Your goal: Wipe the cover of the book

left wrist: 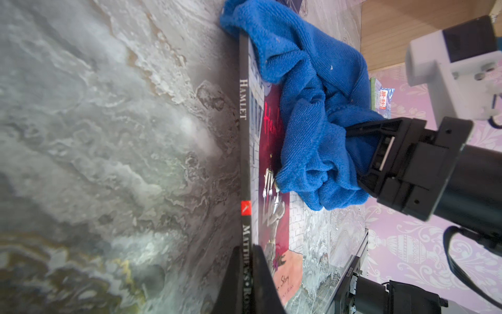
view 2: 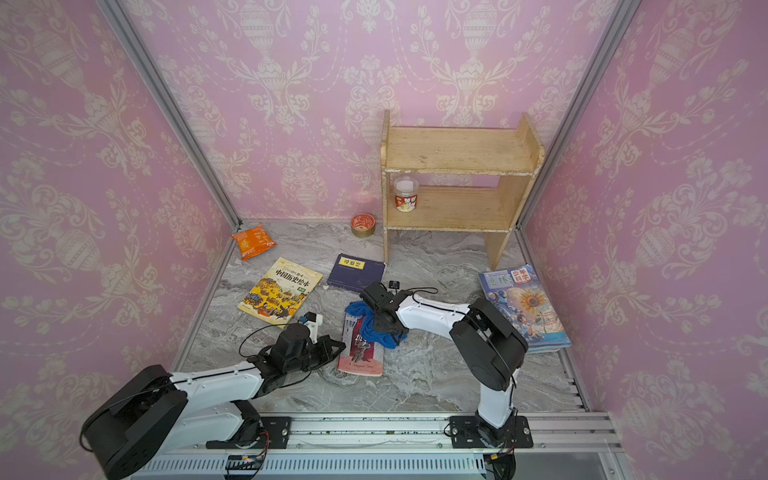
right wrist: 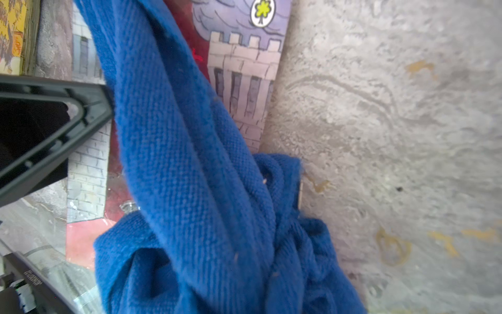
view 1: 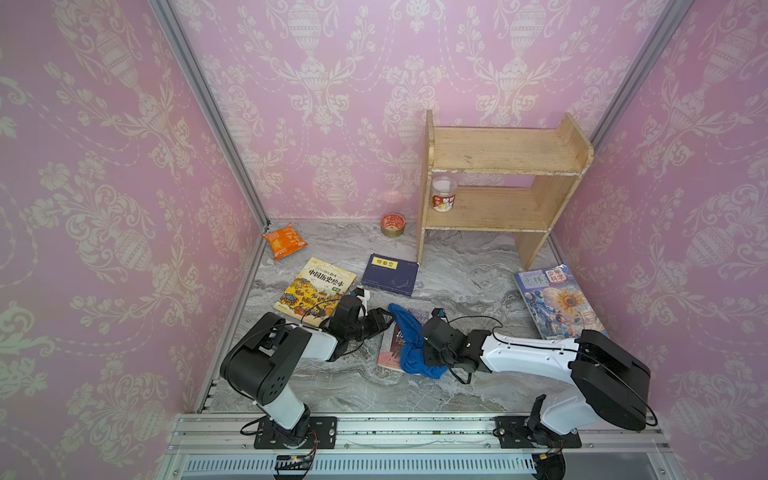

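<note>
The Hamlet book [view 2: 360,360] lies on the marble table with a crumpled blue cloth [left wrist: 313,104] draped over much of its cover. My right gripper [view 2: 382,318] is shut on that cloth above the cover, as the left wrist view shows; in the right wrist view the cloth hides part of the red cover. My left gripper is shut at the book's left spine edge, low beside it; nothing clear shows between its fingers.
A yellow book [view 1: 314,290] lies left, a navy book [view 1: 389,276] behind, sunflower magazines [view 1: 560,302] at right. A wooden shelf [view 1: 500,208] with a jar [view 1: 444,194] stands at the back, near a tin [view 1: 392,225] and orange packet [view 1: 285,240].
</note>
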